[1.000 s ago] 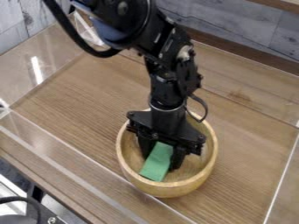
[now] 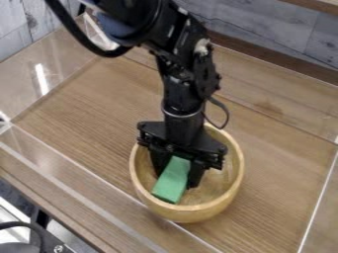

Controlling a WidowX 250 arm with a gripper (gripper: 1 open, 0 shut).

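Note:
The black arm reaches down from the top to a tan round bowl (image 2: 223, 193) on the wooden table. Its gripper (image 2: 177, 164) is inside the bowl, shut on a green block (image 2: 171, 183), which lies tilted in the bowl's front left part. The gripper's body hides the back of the bowl and the upper end of the block.
The wooden table (image 2: 86, 119) is clear to the left and right of the bowl. A grey wall (image 2: 278, 40) stands at the back. A black cable (image 2: 27, 227) lies at the lower left.
The gripper has shifted slightly left and tilted a little, and the green block has moved slightly with it.

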